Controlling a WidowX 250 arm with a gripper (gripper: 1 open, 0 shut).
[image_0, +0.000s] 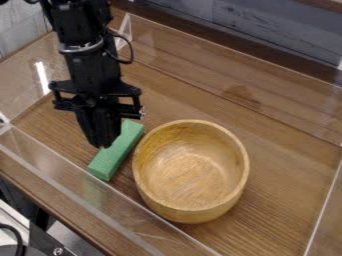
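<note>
A green rectangular block (112, 158) lies on the wooden surface, angled, just below my gripper (99, 128). The black gripper and arm hang from the top left. The fingers are above and left of the block; whether they are open or shut I cannot make out. A tan round bowl (190, 172) sits right of the block, close beside it.
The wooden table (254, 70) is clear behind and to the right of the bowl. A low wall runs along the back at top right. A transparent edge and dark cables are at the lower left.
</note>
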